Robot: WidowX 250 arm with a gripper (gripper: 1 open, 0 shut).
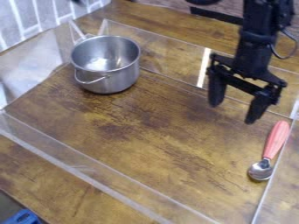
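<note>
My black gripper (237,101) hangs at the upper right over the wooden table, open, with nothing visible between its fingers. Below and right of it lies a spoon (274,144) with a red handle and metal bowl end, near the clear right wall. A steel pot (107,72) stands at the upper left, apart from the gripper.
Clear low walls (117,173) border the wooden work area. The middle and lower left of the surface are bare. A blue object (20,218) shows at the bottom-left corner.
</note>
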